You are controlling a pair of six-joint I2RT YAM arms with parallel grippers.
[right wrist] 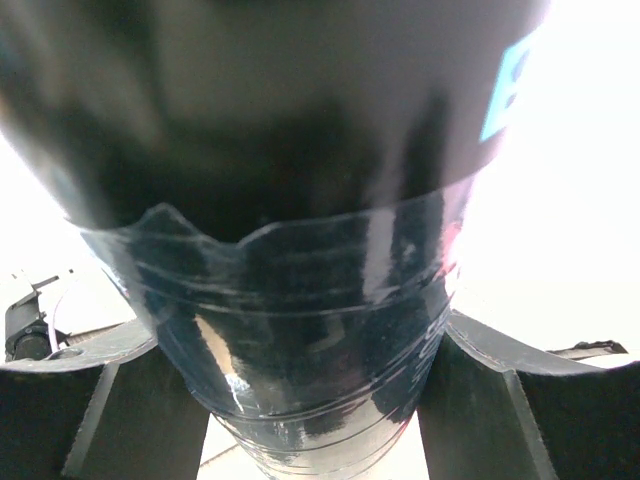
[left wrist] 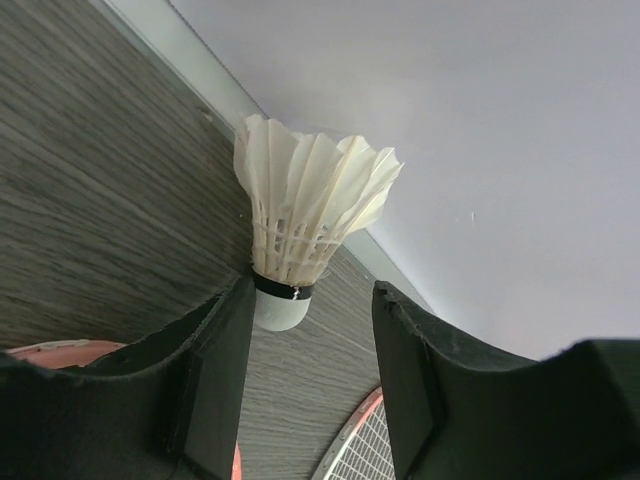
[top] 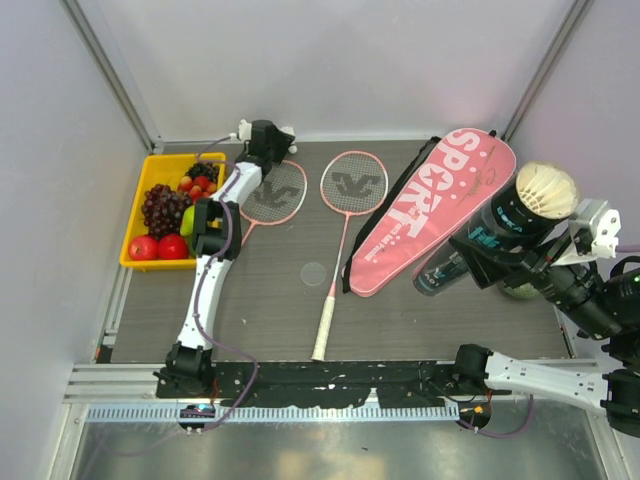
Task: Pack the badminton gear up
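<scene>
A white shuttlecock (left wrist: 310,190) lies at the back edge of the table. My left gripper is open around its cork end, one finger close beside it; in the top view that gripper (top: 270,145) hides most of it. My right gripper grips a dark shuttlecock tube (top: 480,235) at the right, held tilted with feathers showing at its top. Two pink rackets (top: 353,185) (top: 275,205) lie on the table, the left one partly under my left arm. A pink racket bag (top: 410,230) lies right of them, partly behind the tube.
A yellow bin (top: 140,255) of fruit stands at the back left, against my left arm. The front middle of the table (top: 270,310) is mostly clear, with a small clear disc there. White walls bound the back and sides.
</scene>
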